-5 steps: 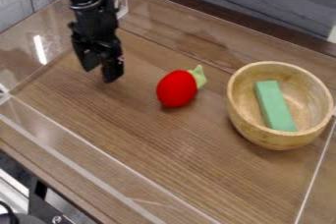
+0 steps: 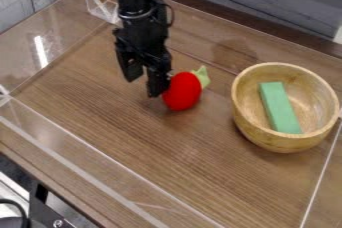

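My black gripper [image 2: 144, 74] hangs low over the wooden table, just left of a red vegetable [image 2: 183, 93] with a green stem, which looks like a pepper or tomato. The gripper's fingers stand open, with the right one close to or touching the red item's left side; whether they touch is unclear. A green block [image 2: 278, 106] lies inside a pale wooden bowl [image 2: 251, 136] on the right.
The table [image 2: 134, 162] is clear in front and to the left. A grey wooden wall [image 2: 281, 2] runs along the back, and a clear plastic piece is at the upper left edge.
The arm and gripper have moved right, from the left part of the table to beside the red item. The red item and bowl look unmoved.
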